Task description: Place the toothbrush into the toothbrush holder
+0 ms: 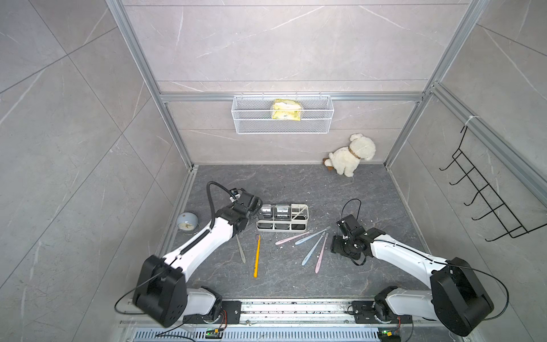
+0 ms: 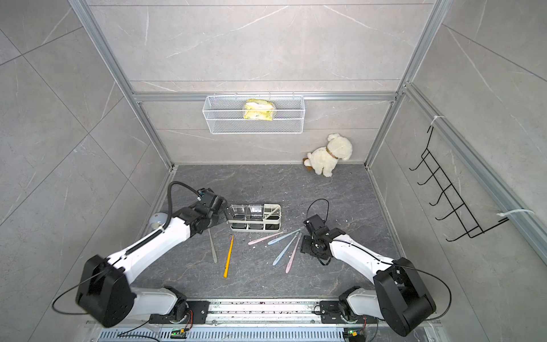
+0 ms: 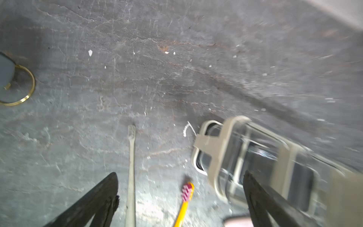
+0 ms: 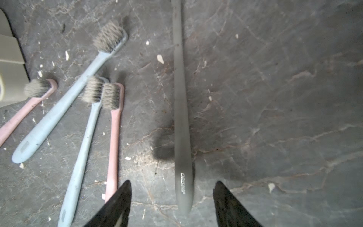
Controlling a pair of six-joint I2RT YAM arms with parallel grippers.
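The pale toothbrush holder [image 1: 306, 216] stands near the middle of the table and has clear cups in its left part. My left gripper is open and empty above the table by the holder's left end. A grey toothbrush [image 3: 131, 166] and an orange one [image 3: 182, 212] lie below it. In the right wrist view another grey toothbrush [image 4: 181, 113] runs lengthwise, its handle end in the gap of my right gripper. That gripper's fingers [image 4: 120, 206] stand apart, not touching the handle.
Loose on the table between holder and right arm lie two blue toothbrushes [image 4: 62, 109] and two pink ones [image 4: 114, 147]. A round grey object [image 1: 187, 221] sits at the left, a plush dog [image 1: 348, 156] at the back right. The back of the table is largely clear.
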